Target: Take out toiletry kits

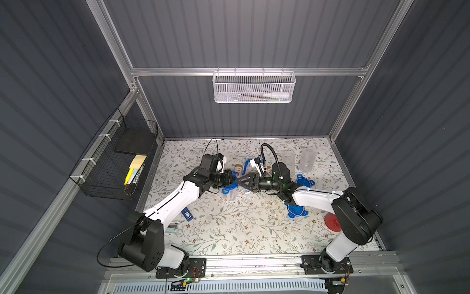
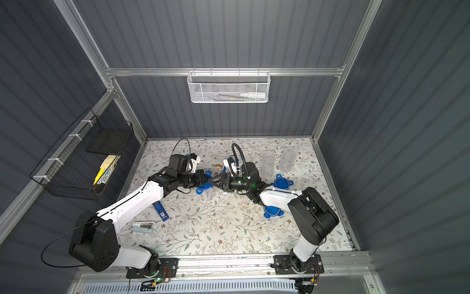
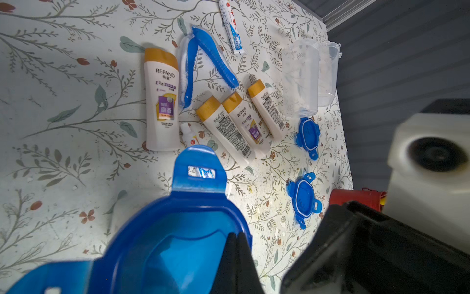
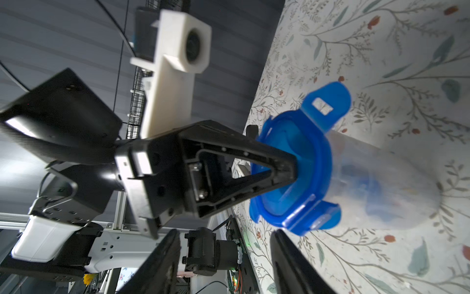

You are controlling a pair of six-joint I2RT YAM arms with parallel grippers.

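A clear container (image 4: 386,186) capped with a blue lid (image 4: 323,147) stands on the table, its tabs sticking out. Something blue shows blurred inside it. My left gripper is shut, its tips at the recessed lid top; no object shows between them. Facing the lid from the right, my right gripper is open and empty. Beyond the container in the left wrist view lie several white bottles (image 3: 164,103) with orange caps, a bent blue item (image 3: 213,56) in clear wrapping and a toothpaste tube (image 3: 231,27).
Two clear cups (image 3: 299,78) lie at the back right, near two loose blue lids (image 3: 308,137). A red object (image 1: 332,222) sits by the right arm. At left lies a dark blue packet (image 1: 187,214). Baskets hang on the walls; the table's front middle is clear.
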